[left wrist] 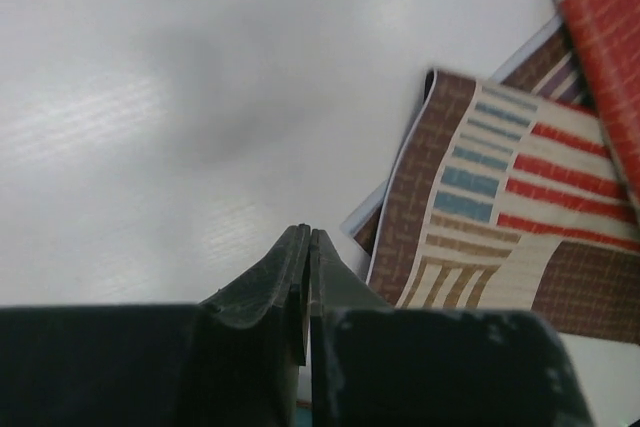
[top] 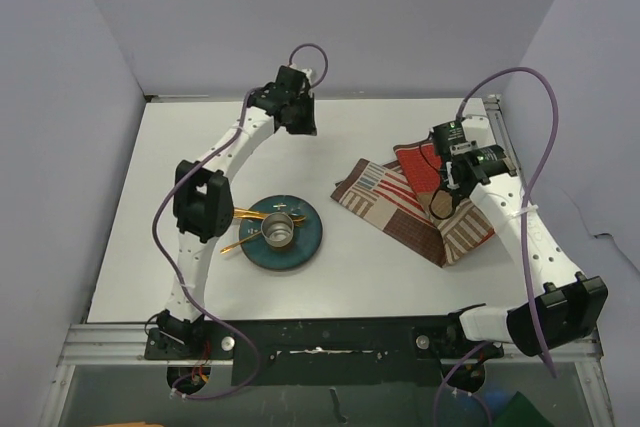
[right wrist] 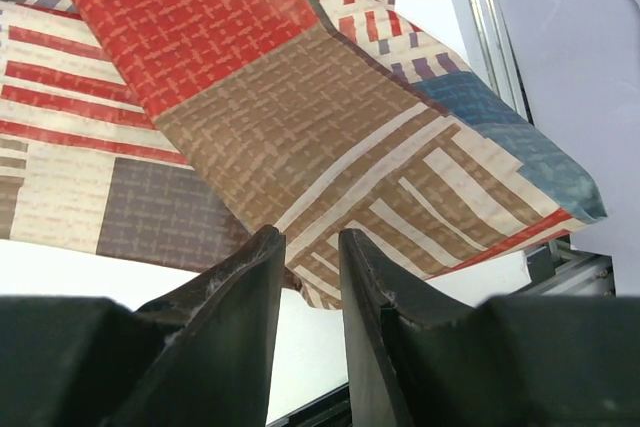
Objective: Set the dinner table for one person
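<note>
A striped placemat [top: 390, 202] in red, brown and cream lies folded over itself at the right of the table. Up in the left wrist view, its striped left end [left wrist: 480, 182] lies flat, apart from my left gripper, which is shut with nothing showing between its fingers. My right gripper is part open above the folded brown flap [right wrist: 300, 117], its fingers empty. On the left of the table, a dark teal plate [top: 285, 260] carries a metal cup [top: 278, 230] and yellow-handled cutlery [top: 250, 213].
Bare white table [top: 190, 132] spreads across the back left, and the front middle is clear too. A metal rail [right wrist: 490, 32] and the grey wall border the placemat on the right. The left forearm stands beside the plate.
</note>
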